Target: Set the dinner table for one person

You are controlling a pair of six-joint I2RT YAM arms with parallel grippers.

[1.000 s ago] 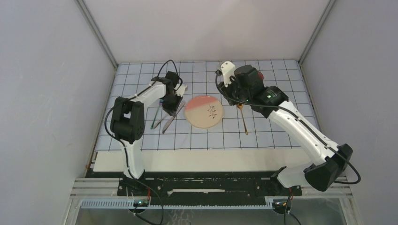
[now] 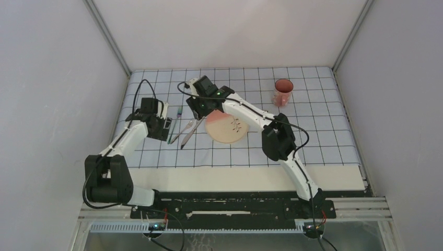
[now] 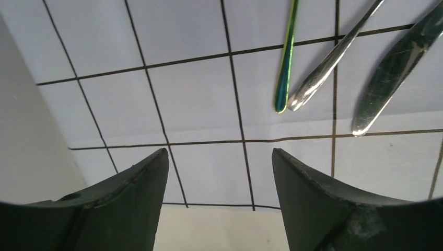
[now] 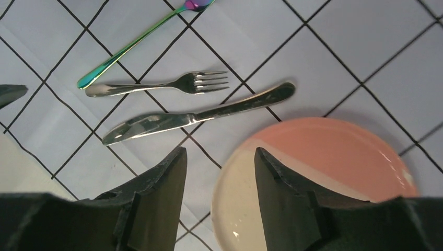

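Note:
A round plate (image 2: 223,130), pink at the back and cream in front with a dark sprig, lies mid-table. To its left, a knife (image 4: 198,116), a fork (image 4: 156,85) and a rainbow-coloured utensil (image 4: 130,47) lie side by side at slants. In the right wrist view, my right gripper hangs over the plate's left edge, part open, its fingers apart and empty. My left gripper is above the cloth left of the cutlery, also part open with nothing between its fingers. At the back right stands a reddish mug (image 2: 282,92).
The gridded cloth (image 2: 313,136) is clear around the mug and at the right. A bare cream strip (image 2: 230,179) runs along the front. Walls flank the table on both sides. My right arm crosses above the plate's right side.
My right gripper has swept left, from right of the plate to above the cutlery side. My left gripper has drawn back left, away from the knife. The right arm now covers the golden utensil.

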